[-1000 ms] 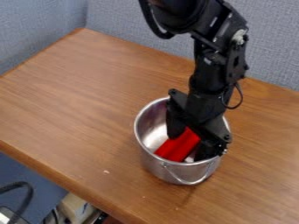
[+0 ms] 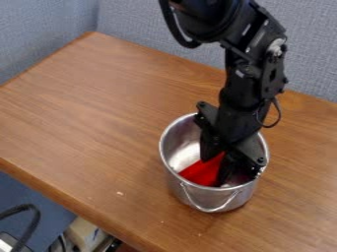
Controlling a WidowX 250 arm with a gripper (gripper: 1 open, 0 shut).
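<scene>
A silver metal pail (image 2: 187,189) with a wire handle stands on the wooden table (image 2: 93,118), right of centre. My black gripper (image 2: 227,157) reaches down from above into the pail. A red object (image 2: 202,171) lies low inside, at the gripper's fingers. The fingertips are largely hidden by the pail and the gripper's body, so whether they hold the red object cannot be made out.
The table is clear to the left and to the right of the pail. A grey padded wall (image 2: 132,20) stands behind it. The table's front left edge borders a blue-grey area with black cables (image 2: 20,212).
The gripper has shifted slightly within the pail since a second ago, and less of the red object shows. The pail sits in nearly the same place.
</scene>
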